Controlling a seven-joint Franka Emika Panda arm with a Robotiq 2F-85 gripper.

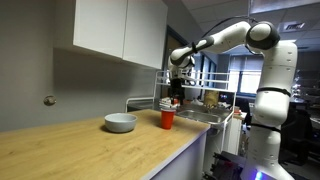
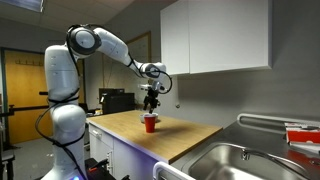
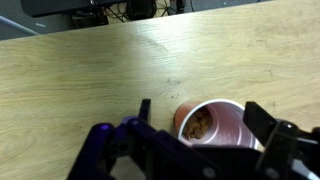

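Observation:
A red cup (image 1: 167, 120) stands upright near the front edge of the wooden counter (image 1: 90, 152). Looking down in the wrist view, I see into the cup (image 3: 232, 126), and brown pieces (image 3: 199, 124) lie at its bottom. My gripper is open above it, fingers apart, with the cup's mouth showing between and beneath them and towards the right finger. From the side, the gripper (image 2: 152, 105) hangs over the cup (image 2: 150, 125). Nothing is held.
A white bowl (image 1: 120, 123) sits on the counter behind the cup. A metal sink (image 2: 235, 162) lies at the counter's other end, with a red-and-white box (image 2: 303, 136) beyond. Cabinets (image 2: 215, 40) hang above. Much of the counter is bare.

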